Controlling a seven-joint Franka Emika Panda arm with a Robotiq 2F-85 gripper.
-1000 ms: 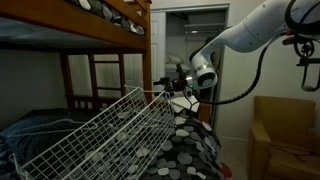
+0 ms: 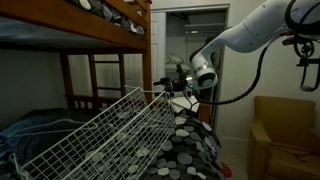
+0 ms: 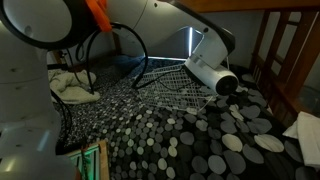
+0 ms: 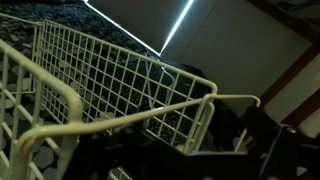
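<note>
A white wire basket [image 2: 98, 140] stands on the dark spotted cloth, its wire side filling much of the lower left in exterior view 1. My gripper [image 2: 172, 86] is at the basket's upper far corner. Up close in the wrist view, the basket [image 4: 110, 80] spreads across the left and middle. Its rim reaches across in front of the dark gripper, which stands open. One rim end lies near the right finger [image 4: 262, 126]; I cannot tell whether they touch. In exterior view 2 the basket [image 3: 172, 88] shows behind the arm, which hides most of the gripper.
A wooden bunk bed [image 2: 148, 50] rises on the left and behind. To the right sits a brown armchair [image 2: 284, 135]. The spotted cloth [image 3: 150, 150] has a broad clear area beside the basket. A white item [image 3: 304, 130] lies at the right edge.
</note>
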